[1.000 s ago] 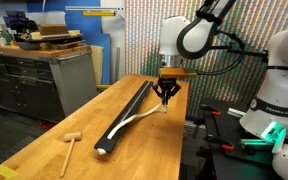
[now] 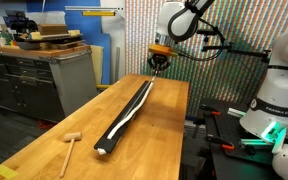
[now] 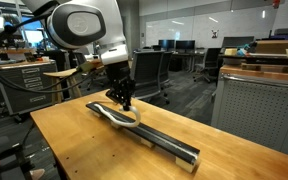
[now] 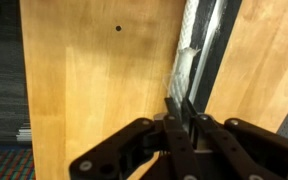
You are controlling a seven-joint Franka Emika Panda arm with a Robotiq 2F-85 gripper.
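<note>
A white rope or soft cable (image 2: 130, 113) runs along a long black channel (image 2: 115, 138) on the wooden table. Its near part lies at the channel, while the far part rises to my gripper (image 2: 155, 73). In exterior view 2 the rope (image 3: 135, 121) curves beside the black channel (image 3: 162, 138) and climbs to the gripper (image 3: 127, 104). From the wrist, the braided rope (image 4: 183, 67) leads to the gripper's fingertips (image 4: 181, 106), next to the channel (image 4: 218, 50). The fingers appear shut on the rope; the grip itself is partly hidden by the fingers.
A hammer with a wooden handle (image 2: 66, 157) lies at the table's left. The tabletop (image 2: 164, 125) is clear right of the channel. A grey cabinet (image 2: 70, 81) stands beyond the table's left edge.
My gripper has moved away from exterior view 1's camera and slightly left, toward the channel's far end. The rope has gone with it and now runs straighter, closer along the channel.
</note>
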